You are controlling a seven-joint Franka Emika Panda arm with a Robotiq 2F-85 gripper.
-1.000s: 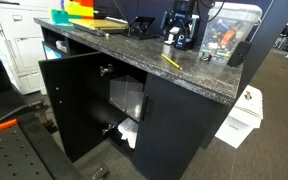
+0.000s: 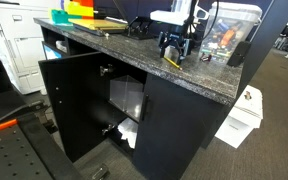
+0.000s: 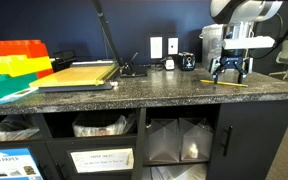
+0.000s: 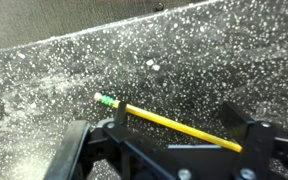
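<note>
A yellow pencil (image 4: 174,125) with a green band and pink eraser lies flat on the speckled dark countertop (image 4: 59,75). My gripper is open above it, one finger to either side in the wrist view. The pencil's eraser end sticks out past the left finger, while its other end runs under the right side of the gripper. In exterior view 2, the gripper (image 3: 229,76) is just over the pencil (image 3: 224,84); whether the fingers touch the counter I cannot tell.
Coloured blocks (image 3: 22,60) and a yellow board (image 3: 76,75) occupy the counter's left part. Small items (image 3: 188,62) stand by the back wall. A clear bin (image 2: 229,32) is behind the arm. Below, the cabinet door (image 2: 72,105) hangs open.
The gripper has come straight down over the pencil. The pencil appears to lie where it was.
</note>
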